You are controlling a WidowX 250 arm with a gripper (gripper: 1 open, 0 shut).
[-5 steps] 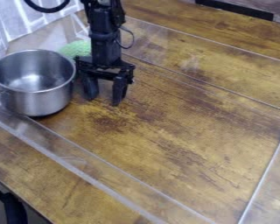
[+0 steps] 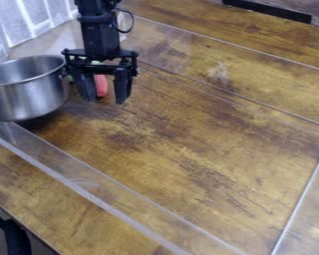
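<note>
My black gripper [image 2: 100, 80] hangs over the table's back left, its two fingers spread apart. A pink object [image 2: 101, 88] shows just behind or between the fingers; I cannot tell whether they touch it. A steel pot [image 2: 27, 92] sits at the left, close beside the gripper. A small green item behind the gripper is mostly hidden.
The wooden table [image 2: 202, 149] is clear across the middle and right. Transparent strips run along the left front, the back and the right side. A dark slot lies at the back right edge.
My gripper has moved left and up in the picture, still close beside the pot and partly covering the green item. The pot has shifted a little to the left.
</note>
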